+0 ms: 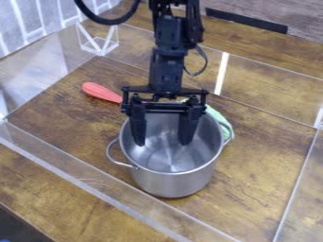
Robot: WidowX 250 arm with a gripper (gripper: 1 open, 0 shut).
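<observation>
My black gripper (165, 119) hangs from the arm at the top centre, open, its two fingers reaching down over the rim and into the mouth of a large steel pot (169, 172) with side handles. The fingers are apart, and I see nothing held between them. A pale green object (217, 118) lies behind the pot at the right, partly hidden by it and the gripper.
A red-orange utensil (101, 91) lies on the wooden table (63, 142) behind and left of the pot. Clear plastic walls edge the workspace on the left. The table to the right is clear.
</observation>
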